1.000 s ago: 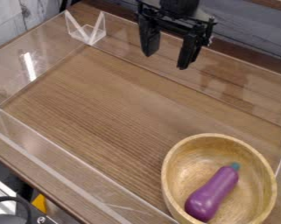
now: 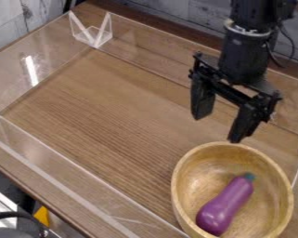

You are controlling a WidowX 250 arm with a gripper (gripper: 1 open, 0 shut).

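Note:
My black gripper [image 2: 226,110] hangs over the right side of the wooden table, open, just above and behind a round tan bowl [image 2: 197,184]. A purple eggplant-like object [image 2: 222,206] lies in the bowl.
A clear plastic holder [image 2: 92,30] stands at the back left by the wall. The middle and left of the table [image 2: 89,112] are clear.
My gripper has moved from the back of the table toward the front right, closer to the bowl. The bowl and purple object have not moved.

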